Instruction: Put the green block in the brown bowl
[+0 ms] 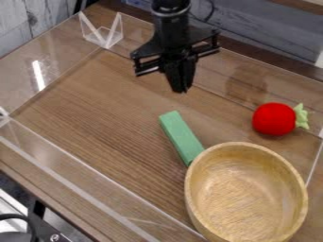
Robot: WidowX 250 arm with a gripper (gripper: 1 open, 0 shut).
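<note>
The green block (180,138) lies on the wooden table, long and slanted, its lower end close against the rim of the brown bowl (198,192). It is outside the bowl. My dark gripper (161,76) is above and behind the block in the camera view, clear of it. Nothing is held between the fingers (184,83). The dark, small shapes of the fingers do not make clear how far the fingers are closed. The bowl appears empty, with its inside in full sight at the lower right.
A red tomato-like object (273,119) with a green top sits to the right, beyond the bowl. At the upper left stands a clear plastic V-shaped holder (101,30). Raised edges bound the table at the back and left. The left of the table is bare.
</note>
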